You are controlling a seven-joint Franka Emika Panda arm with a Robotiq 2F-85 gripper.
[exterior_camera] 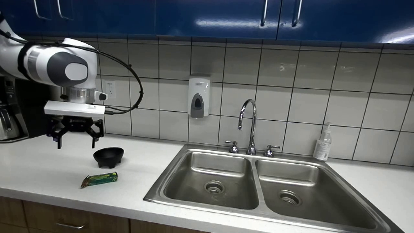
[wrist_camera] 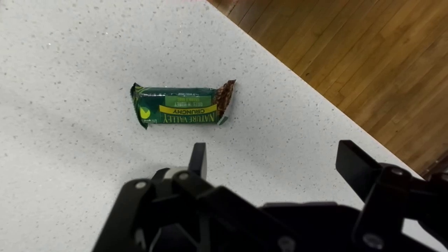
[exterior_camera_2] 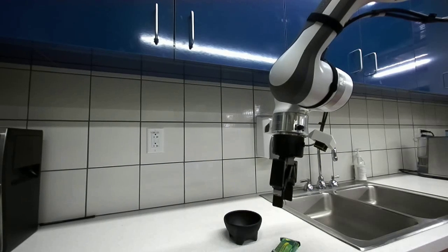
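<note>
A green granola bar in its wrapper (wrist_camera: 180, 105) lies flat on the counter, its brown end torn or crumpled. Behind it in exterior view 1 stands a small black footed bowl (exterior_camera: 109, 157); exterior view 2 shows the bowl (exterior_camera_2: 242, 226) with its rim facing up. My gripper (exterior_camera: 76, 145) hangs above the counter with its fingers wide apart and nothing between them. In the wrist view the two fingers (wrist_camera: 198, 159) frame bare counter, and the bar is beyond the tips, nearer the left finger. The bowl is out of the wrist view.
A steel double sink (exterior_camera: 256, 182) with a tall faucet (exterior_camera: 252, 128) is set into the counter on the right. At the far left stands a black coffee maker (exterior_camera: 11, 112). The counter's front edge runs close to the bar. Blue cabinets (exterior_camera: 217, 17) hang overhead.
</note>
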